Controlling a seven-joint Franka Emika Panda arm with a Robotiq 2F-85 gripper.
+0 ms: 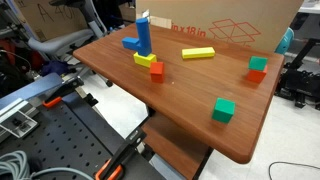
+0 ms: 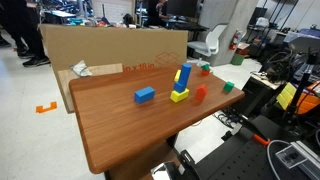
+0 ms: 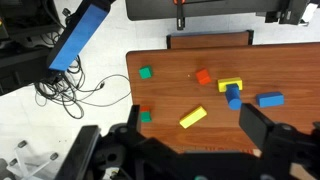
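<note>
My gripper hangs high above the wooden table, open, with dark fingers at the bottom of the wrist view and no block held. A tall blue block (image 1: 143,38) stands upright at a yellow block (image 1: 145,59); whether on it or just behind it I cannot tell. Beside them lie a flat blue block (image 2: 145,95) and a small red block (image 1: 156,69). A long yellow block (image 3: 193,116) lies apart on the table. One green block (image 1: 258,62) rests on a red block (image 1: 256,76). Another green block (image 1: 223,110) sits alone near the table's rounded edge.
A cardboard panel (image 2: 120,47) stands along one side of the table (image 2: 105,125). The black perforated base (image 1: 70,145) lies across a gap from the table edge. Cables (image 3: 70,92) lie on the floor. Much of the tabletop is bare.
</note>
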